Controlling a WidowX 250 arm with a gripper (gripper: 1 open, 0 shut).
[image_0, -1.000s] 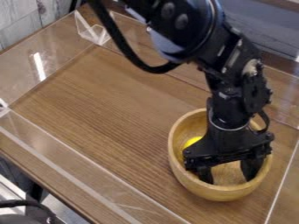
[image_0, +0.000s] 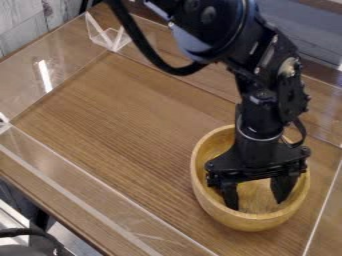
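The black robot arm reaches from the top of the view down into a round yellow-tan bowl (image_0: 219, 211) at the lower right of the wooden table. Its gripper (image_0: 249, 186) is low inside the bowl, with both black fingers spread apart. The bowl's floor is partly hidden by the gripper and wrist, and I cannot see anything held between the fingers.
The wooden table (image_0: 114, 150) is largely bare to the left of the bowl. A small clear plastic piece (image_0: 107, 30) stands at the upper left edge, and dark cables lie at the bottom left corner.
The small yellow item seen a second ago at the bowl's left side is now out of sight.
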